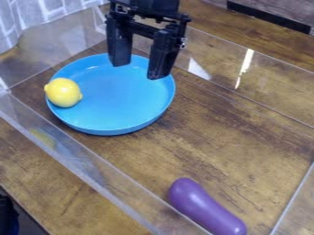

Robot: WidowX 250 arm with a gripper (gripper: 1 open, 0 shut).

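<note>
My black gripper [140, 53] hangs over the back part of a blue plate [123, 106], its two fingers spread wide apart with nothing seen between them. A yellow lemon-like object [64, 92] rests on the plate's left side. A purple elongated object, like an eggplant [203, 204], lies on the wooden surface at the lower right, apart from the plate.
Clear walls or strips border the wooden surface [233, 138] on the left and right. The middle and right of the surface, between the plate and the purple object, are bare.
</note>
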